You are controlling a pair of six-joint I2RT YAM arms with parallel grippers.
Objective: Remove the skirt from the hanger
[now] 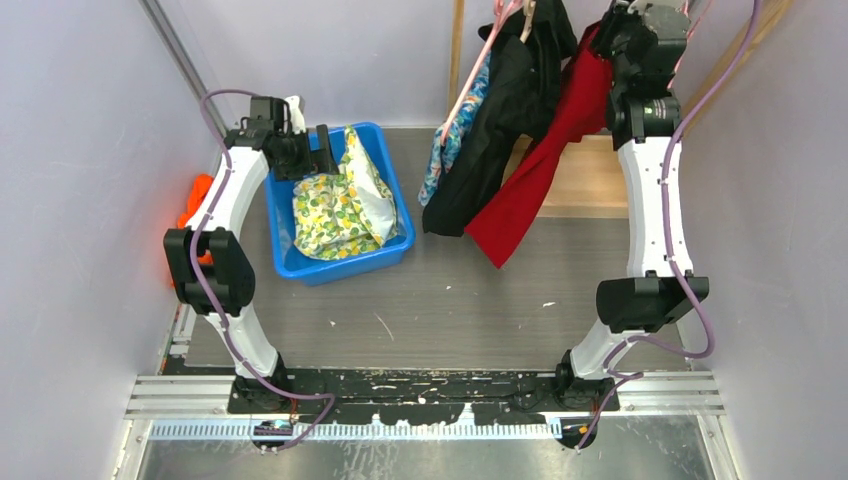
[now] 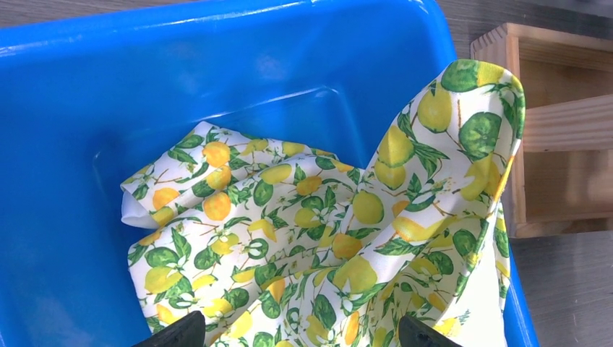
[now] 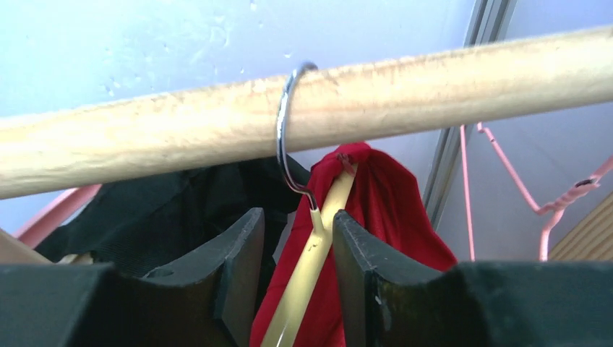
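Note:
A red garment [image 1: 530, 180] hangs on a pale hanger [image 3: 303, 282] whose metal hook [image 3: 282, 123] rests over a wooden rail [image 3: 181, 119]. My right gripper is part open at the hanger's neck, its fingers either side of the yellow wood just below the hook; whether they touch it I cannot tell. A black garment [image 1: 485, 130] and a blue floral one [image 1: 450, 150] hang to the left. My left gripper stands open over a lemon-print cloth [image 2: 260, 238] in the blue bin [image 2: 217, 43].
Pink hangers [image 3: 549, 213] hang right of my right gripper. A wooden crate [image 2: 549, 50] is beside the bin in the left wrist view. Orange fabric [image 1: 195, 195] lies left of the bin. The front floor between the arms is clear.

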